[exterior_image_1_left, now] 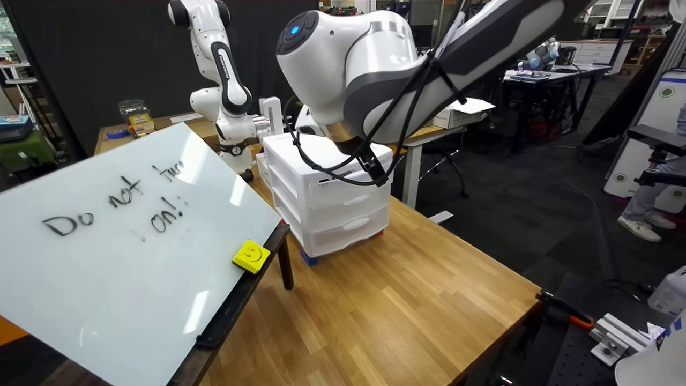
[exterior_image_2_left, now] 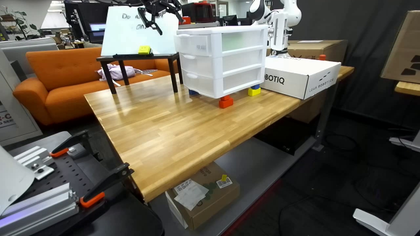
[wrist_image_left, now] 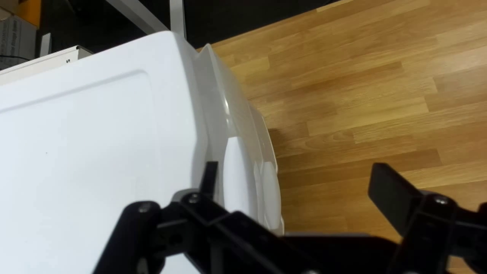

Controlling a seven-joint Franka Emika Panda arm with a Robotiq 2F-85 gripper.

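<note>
A white plastic drawer unit (exterior_image_1_left: 331, 193) with three stacked drawers stands on the wooden table. Its flat white top (wrist_image_left: 100, 132) fills the left of the wrist view, where the drawer handles (wrist_image_left: 239, 182) show along the front face. My gripper is open, its dark fingers wide apart. One finger (wrist_image_left: 209, 179) overlaps the top's front edge in that view, and the other (wrist_image_left: 392, 196) is over bare table. Nothing is held. In exterior view 2 the gripper (exterior_image_2_left: 171, 27) appears high up near the unit; whether it touches the unit, I cannot tell.
A whiteboard (exterior_image_1_left: 128, 257) with handwriting leans beside the unit, a yellow eraser (exterior_image_1_left: 251, 257) on its ledge. Red (exterior_image_2_left: 226, 103) and yellow (exterior_image_2_left: 254, 92) blocks sit by the unit's base. A Robotiq box (exterior_image_2_left: 299, 74) lies behind it. The table's front area (exterior_image_2_left: 157, 129) is clear.
</note>
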